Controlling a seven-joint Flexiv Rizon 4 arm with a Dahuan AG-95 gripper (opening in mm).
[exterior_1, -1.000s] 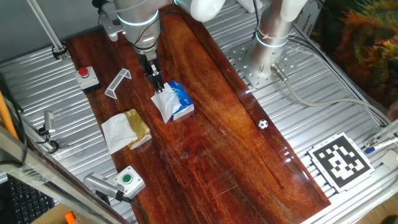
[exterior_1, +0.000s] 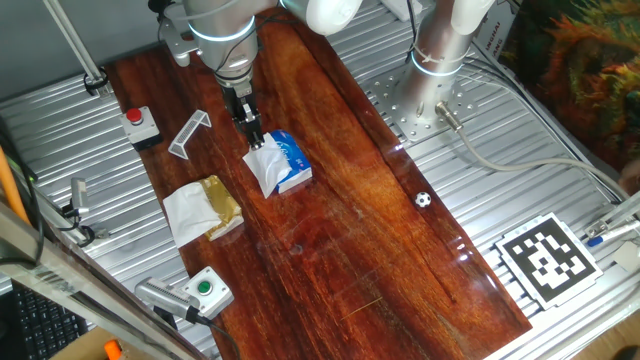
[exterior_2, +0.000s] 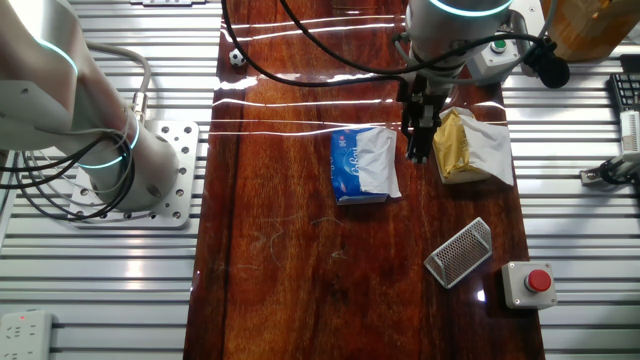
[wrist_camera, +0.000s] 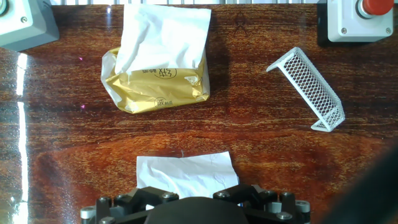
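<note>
A blue tissue pack with a white tissue folded over one side lies on the wooden table. My gripper points down near that tissue's edge in exterior view 1. From the other side, the gripper appears between the blue pack and a gold tissue pack; whether it touches anything is unclear. The wrist view has the white tissue just beyond the gripper, whose black body hides the blue wrapper. How far apart the fingers are does not show clearly. The gold pack also has a tissue over it.
A white mesh holder and a red-button box stand along one table edge, with a green-button box farther along. A small football rests near the opposite edge. Much of the table is bare.
</note>
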